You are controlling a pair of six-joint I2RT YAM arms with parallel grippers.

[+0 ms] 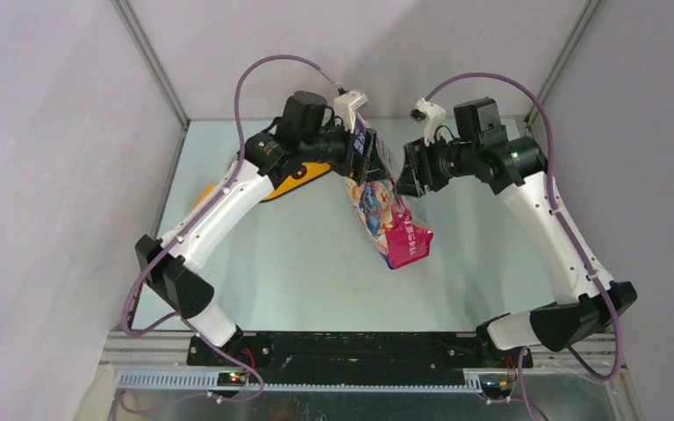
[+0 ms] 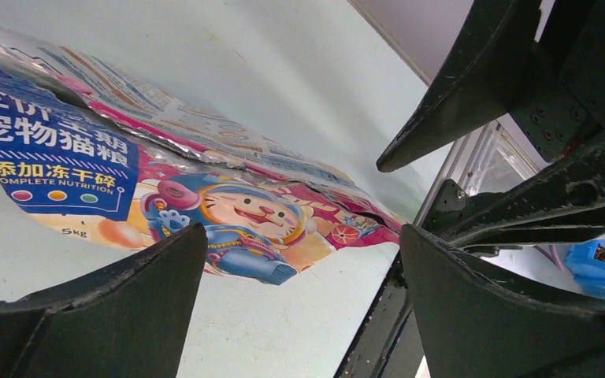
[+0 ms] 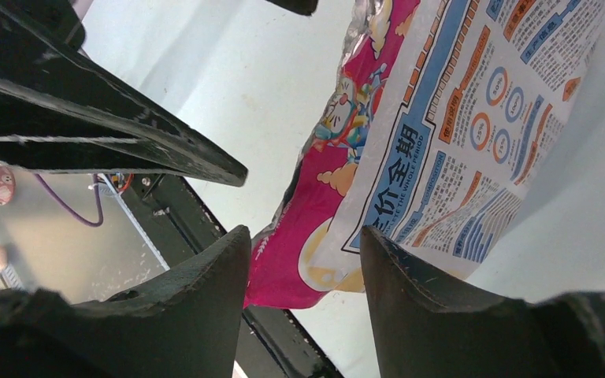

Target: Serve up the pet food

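The pet food bag (image 1: 390,224), colourful with a cartoon cat and a pink end, lies in the middle of the table between both grippers. My left gripper (image 1: 364,171) is open over the bag's left side; in the left wrist view the printed front (image 2: 244,220) and crimped edge show beyond its fingers. My right gripper (image 1: 408,175) is at the bag's right, its fingers apart over the pink edge and white printed panel (image 3: 449,157); I see nothing clearly held. The yellow double-bowl feeder (image 1: 290,182) is largely hidden behind my left arm.
The table (image 1: 298,263) is clear in front and to the right. Walls stand at the back and sides. The two grippers are very close to each other, the other gripper's fingers showing in each wrist view.
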